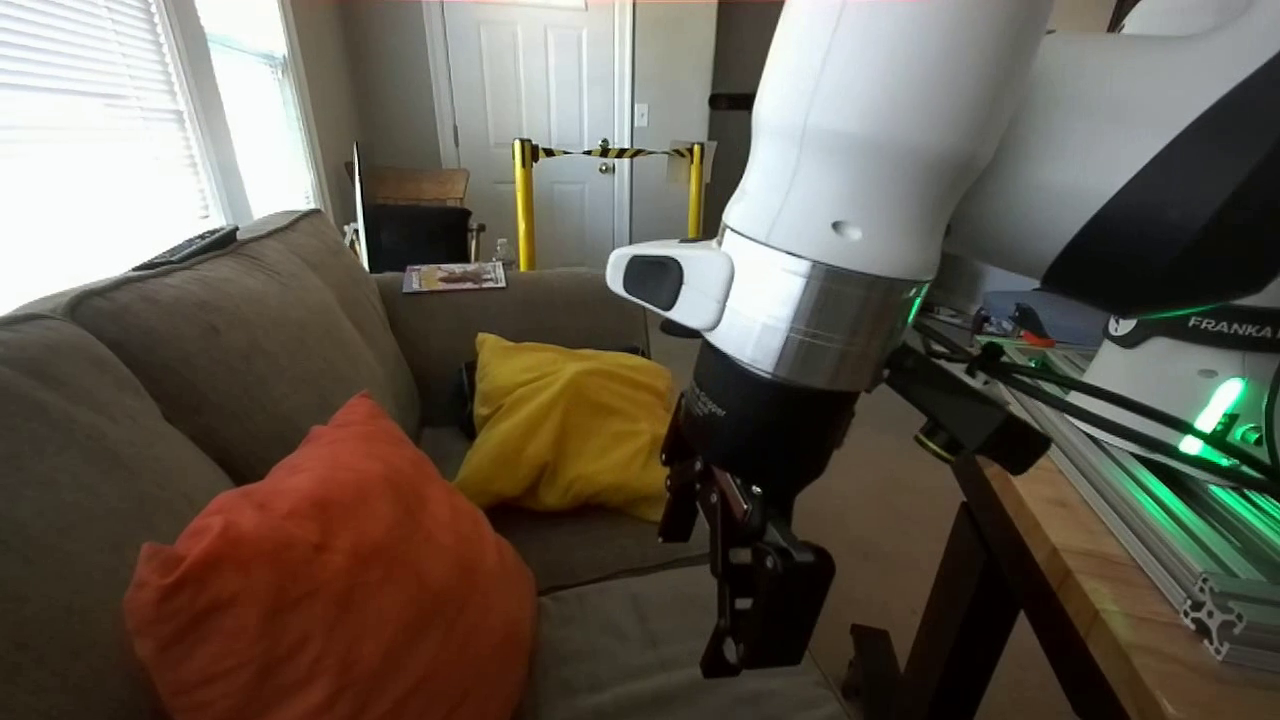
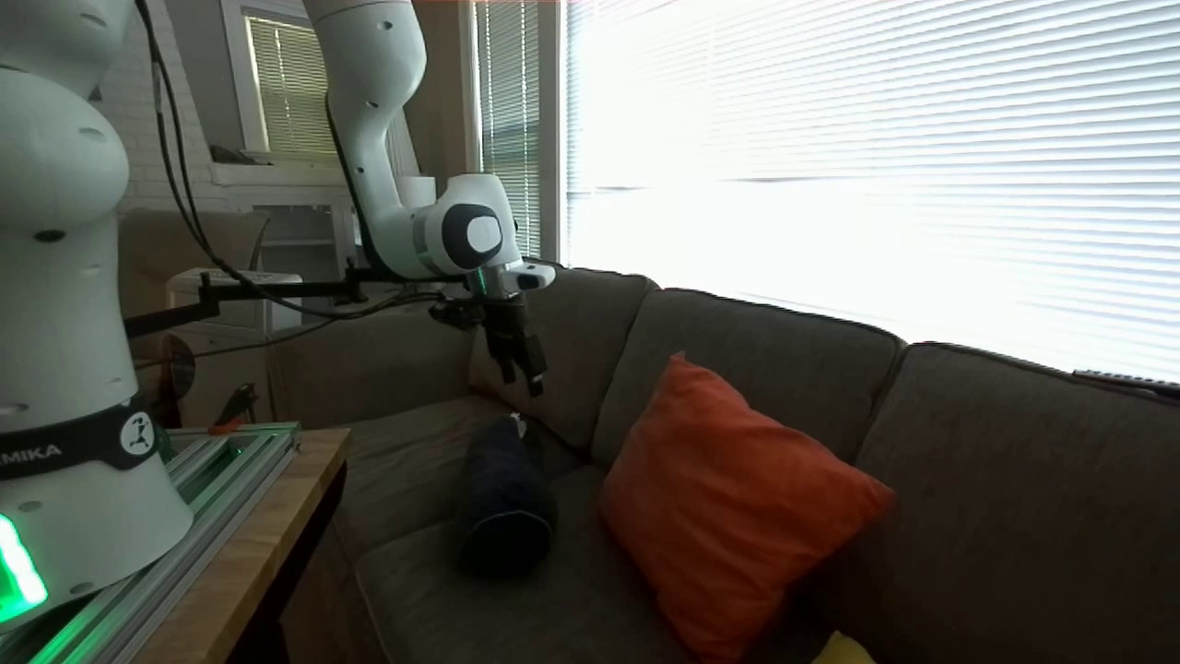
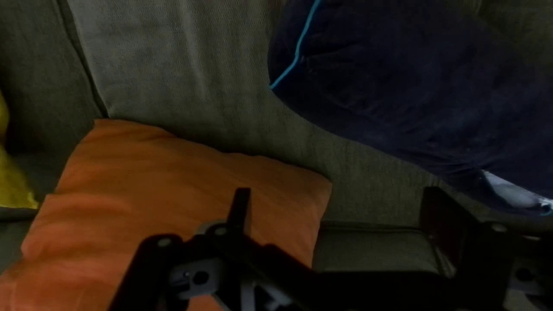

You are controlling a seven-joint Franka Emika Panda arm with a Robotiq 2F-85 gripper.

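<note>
High above the couch hangs my gripper, open and with nothing between its fingers; in exterior view 2 the gripper is over the couch's far end. Below it there lies a dark blue bolster pillow with a light patch at one end. The wrist view has this blue pillow at upper right, showing light blue piping. An orange pillow leans on the backrest, and the orange pillow fills the wrist view's lower left. A yellow pillow rests near the couch's other arm.
The grey-brown couch has bare seat between pillows. A wooden table carrying the robot base stands opposite. A remote lies atop the backrest; a magazine lies on the couch arm.
</note>
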